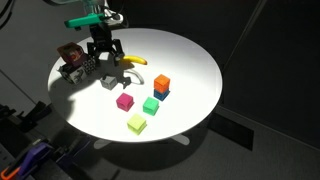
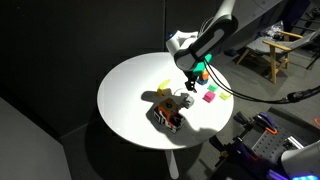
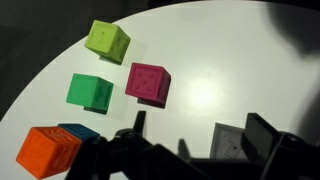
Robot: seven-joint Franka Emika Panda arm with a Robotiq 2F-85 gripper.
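Note:
My gripper hangs over the white round table, its fingers wide apart at the bottom of the wrist view. A grey block (image 3: 228,140) lies below, close beside the right finger, which partly hides it. In exterior view 1 the gripper (image 1: 104,60) stands just behind the grey block (image 1: 109,82). A magenta block (image 3: 149,82), a green block (image 3: 90,91) and a yellow-green block (image 3: 107,40) sit apart on the table. An orange block (image 3: 48,150) rests on a blue block (image 1: 161,95). The grey block shows between the fingertips, nearer the right one.
A yellow banana (image 1: 133,60) and a pale curved object (image 1: 134,78) lie beyond the gripper. A box (image 1: 71,52) with dark and red items stands at the left edge. The right side of the white table (image 1: 195,60) is clear.

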